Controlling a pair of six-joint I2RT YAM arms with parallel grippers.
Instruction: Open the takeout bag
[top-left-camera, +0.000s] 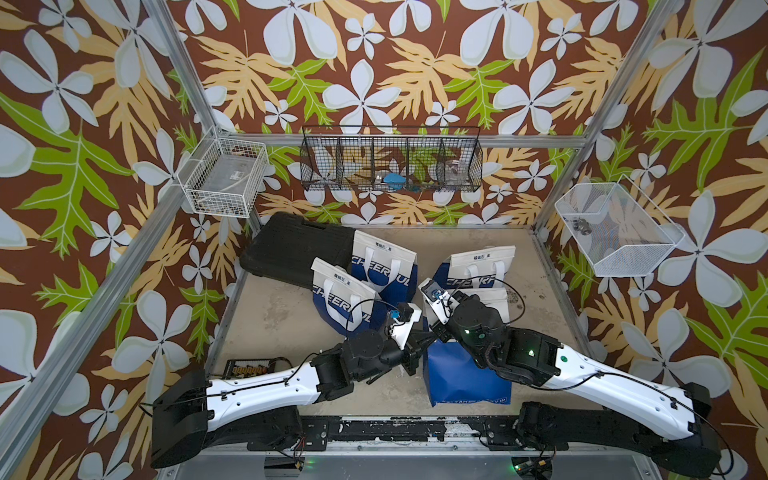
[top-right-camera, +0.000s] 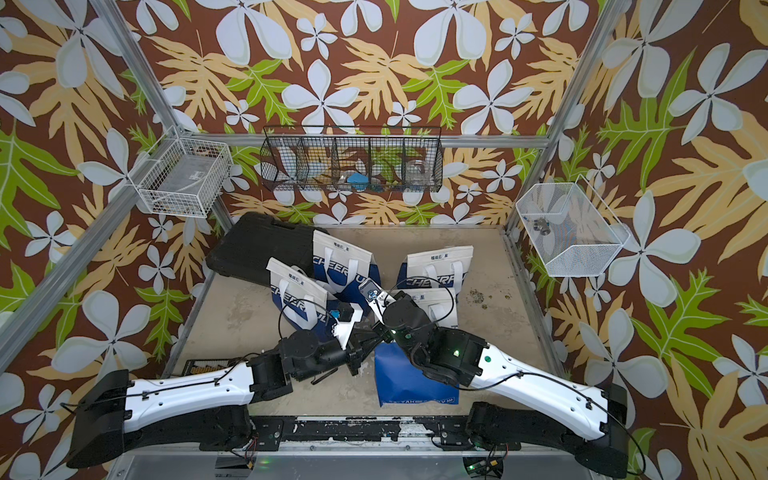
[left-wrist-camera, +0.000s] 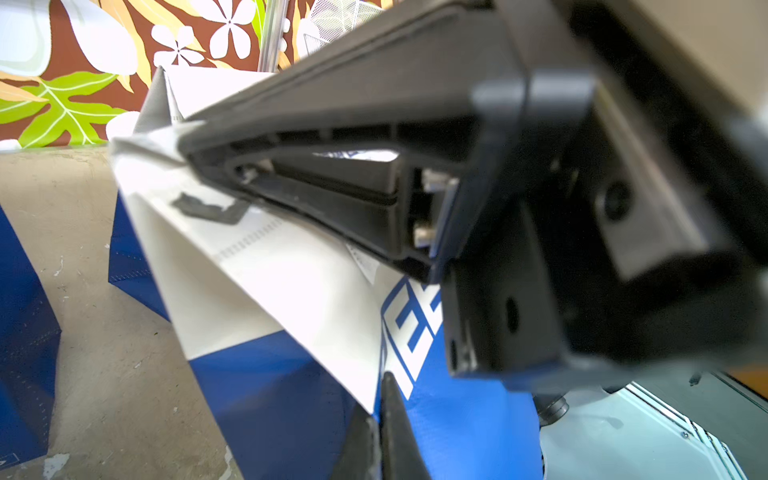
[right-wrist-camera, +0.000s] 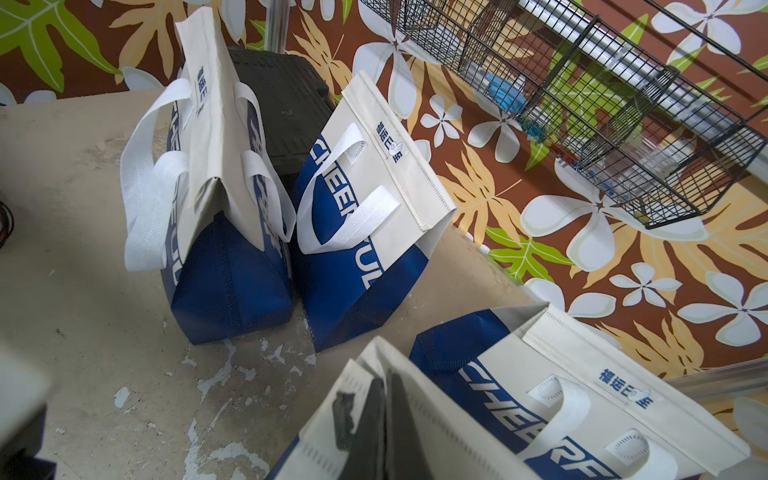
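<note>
The front takeout bag, blue below (top-left-camera: 468, 376) with a white top (left-wrist-camera: 264, 288), stands at the table's front centre, partly hidden by both arms. My left gripper is shut at the bag's top beside the white flap's corner; whether cloth is between its tips is unclear. My right gripper is shut at the white top rim (right-wrist-camera: 424, 408), near a dark patch, possibly velcro; what lies between its fingers is hidden. In the left wrist view the right gripper's black fingers lie across the white top.
Several closed bags (right-wrist-camera: 360, 200) stand behind, close around the work area. A black case (top-left-camera: 288, 248) lies at back left. Wire baskets (top-left-camera: 216, 200) hang on the frame. Bare table (top-left-camera: 248, 320) shows at left and right.
</note>
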